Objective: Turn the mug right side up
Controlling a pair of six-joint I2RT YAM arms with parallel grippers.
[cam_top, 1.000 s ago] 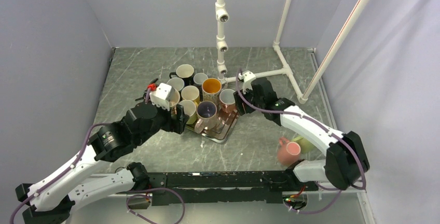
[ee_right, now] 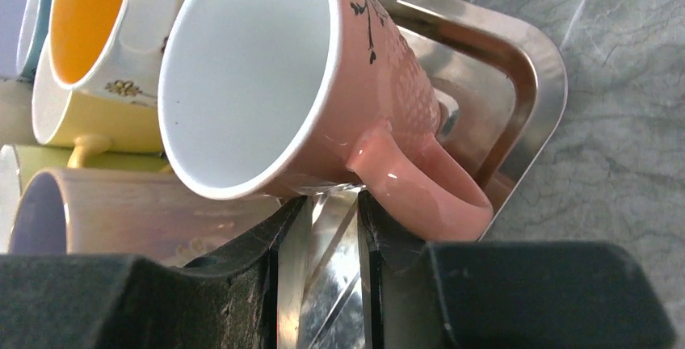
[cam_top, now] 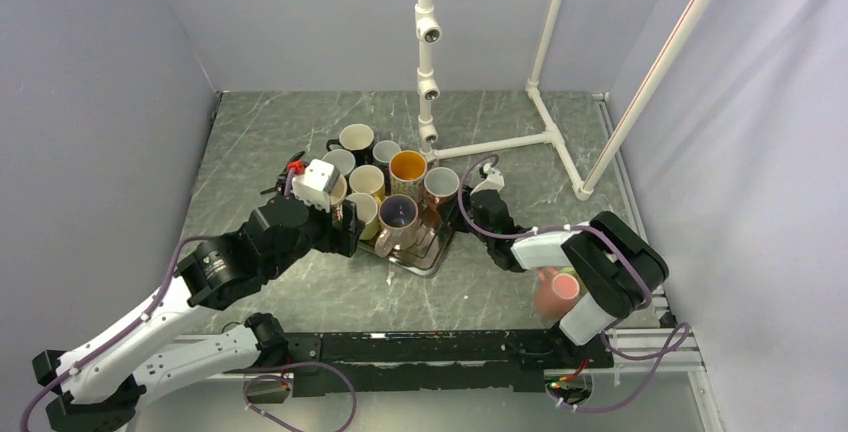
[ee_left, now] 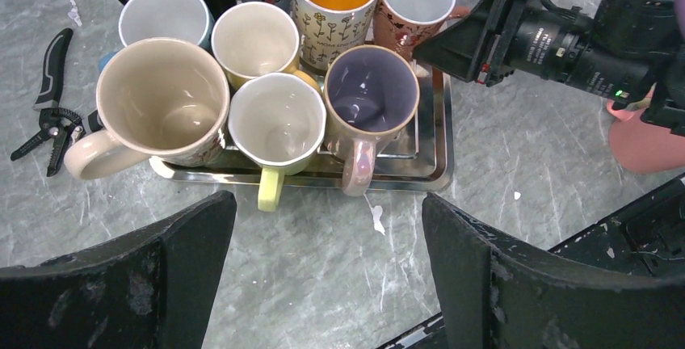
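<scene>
A pink mug (cam_top: 441, 188) with a white inside stands at the tray's right end; in the right wrist view the mug (ee_right: 380, 82) fills the middle, handle toward the camera. My right gripper (cam_top: 455, 210) is at its near side, fingertips at the lower rim edge in that view; whether they hold anything is unclear. Another pink mug (cam_top: 556, 294) (ee_left: 646, 143) stands upside down on the table at the front right, partly behind the right arm in the top view. My left gripper (cam_top: 340, 227) hangs open and empty over the tray's front left.
Several upright mugs crowd the metal tray (cam_top: 425, 264). Pruning shears (ee_left: 50, 115) lie left of it. A white pipe frame (cam_top: 500, 146) stands behind. The table is clear in front of the tray.
My right arm's elbow has swung toward the back and left, and its wrist has turned, with the gripper staying beside the tray's right end. The left arm is unchanged.
</scene>
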